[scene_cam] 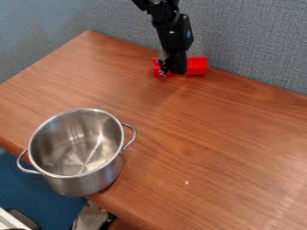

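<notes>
A black arm reaches down from the top of the camera view, its gripper (pixel 170 67) low over a red block (pixel 198 65) near the back of the wooden table, covering the block's middle. The gripper looks closed; whether anything is between its fingers is hidden.
A steel pot (pixel 74 153) with two handles stands at the table's front-left edge, beside a blue floor area. The middle and right of the wooden table (pixel 216 153) are clear. A grey padded wall runs behind the block.
</notes>
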